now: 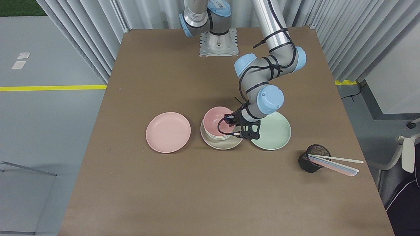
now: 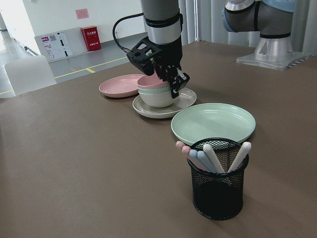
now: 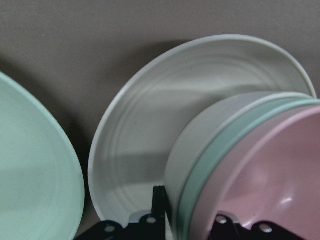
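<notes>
A stack of pink, mint and white bowls, with the pink bowl (image 1: 214, 120) (image 3: 280, 185) on top, sits on a cream plate (image 2: 146, 110) (image 3: 130, 125). My gripper is at the stack's near side in the wrist view, its fingers either side of the bowls' rims. Whether it grips them is unclear. A pink plate (image 1: 167, 132) lies to the left and a mint plate (image 1: 274, 132) to the right in the front view.
A black mesh cup (image 2: 218, 198) holding pink, blue and white utensils stands at the front right. The table (image 1: 197, 192) is clear in front of the plates.
</notes>
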